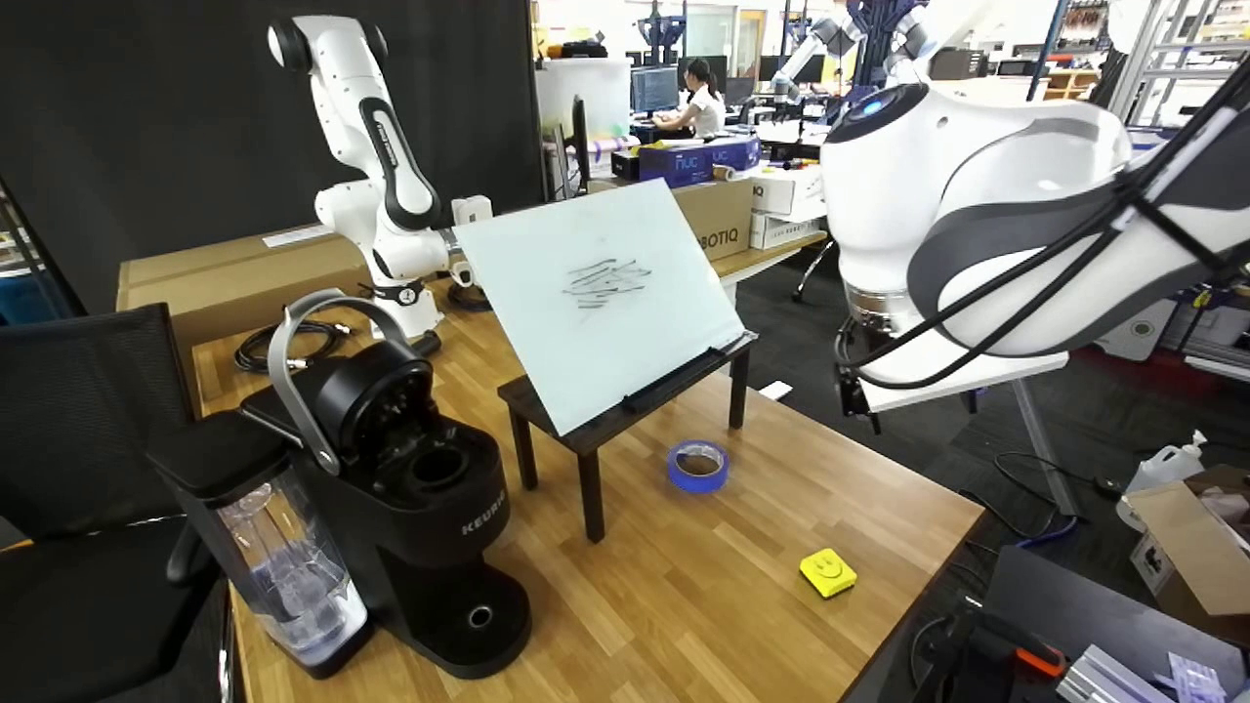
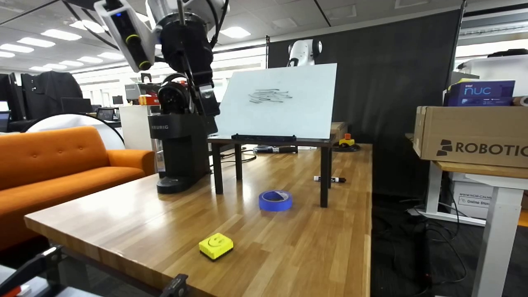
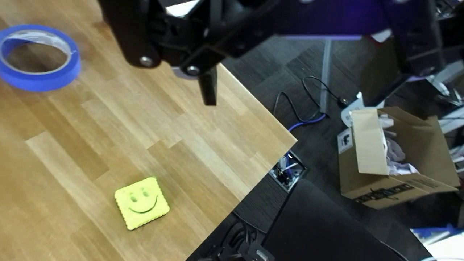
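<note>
My gripper stands open in the wrist view, its fingers wide apart and nothing between them. It hangs well above the table, toward the right edge in exterior view 1. A yellow smiley eraser block point(image 3: 142, 203) lies flat on the wood near the table's front corner, clear of the gripper. On a dark stand point(image 1: 595, 435) leans a whiteboard point(image 1: 656, 240) with a patch of black scribbles point(image 1: 605, 282). A roll of blue tape point(image 2: 275, 201) lies in front of the stand. Under the stand's right side, exterior view 2 shows a black-and-white marker point(image 2: 338, 179).
A black coffee maker point(image 1: 410, 504) with its lid raised occupies the table's left side. Behind the stand is another white arm point(image 1: 381, 176). Bare tabletop point(image 1: 691, 586) surrounds the eraser block. An open cardboard box point(image 3: 378, 187) sits beyond the table's edge.
</note>
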